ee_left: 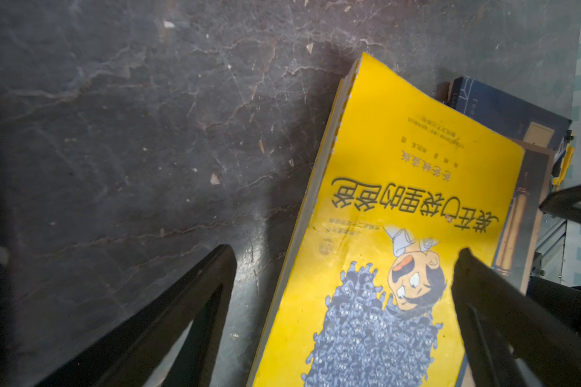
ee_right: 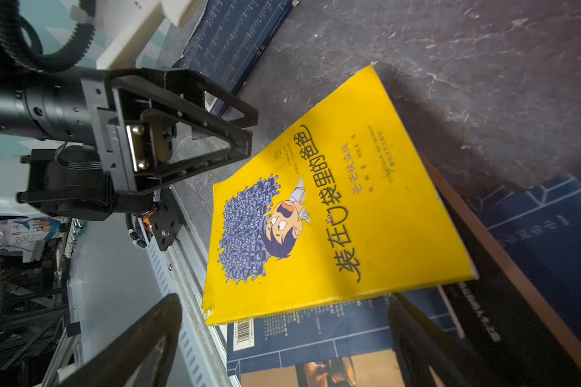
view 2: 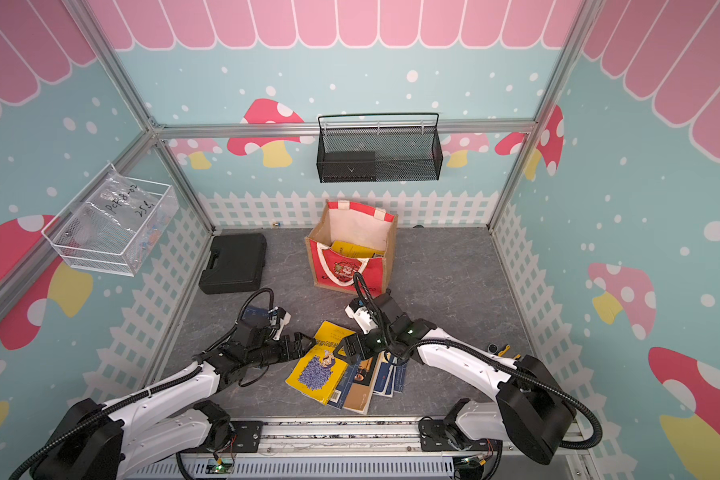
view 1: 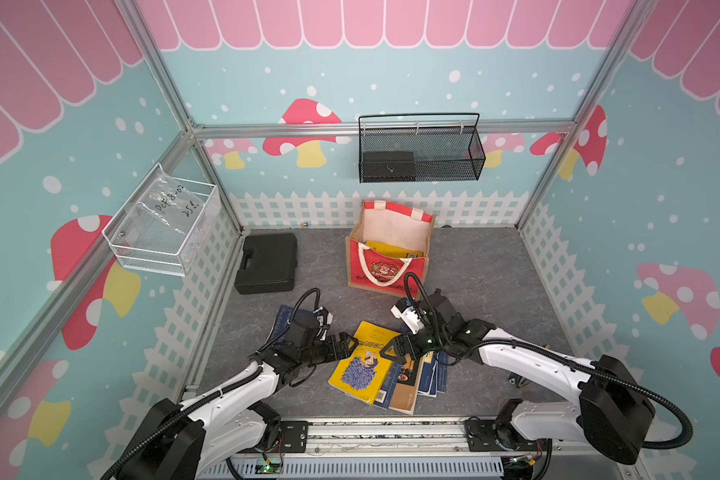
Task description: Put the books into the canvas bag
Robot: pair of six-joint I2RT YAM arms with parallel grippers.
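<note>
On top of a loose pile lies a yellow book (view 1: 368, 364) with a cartoon face on its cover. Blue and brown books (view 1: 405, 388) stick out from beneath its right side, and more blue books (view 1: 430, 376) lie further right. Behind the left arm rests another blue book (ee_right: 235, 42). My left gripper is open over the yellow book's left edge, holding nothing. Over the opposite side, my right gripper is also open and empty. The red-fronted canvas bag (view 1: 380, 276) stands upright beyond the pile, its top open, with something yellow (view 1: 390, 249) inside.
A black case (view 1: 265, 263) lies at the back left of the grey floor. A black mesh basket (view 1: 424, 152) hangs on the back wall and a white wire basket (view 1: 164, 220) on the left wall. Clear floor extends right of the bag.
</note>
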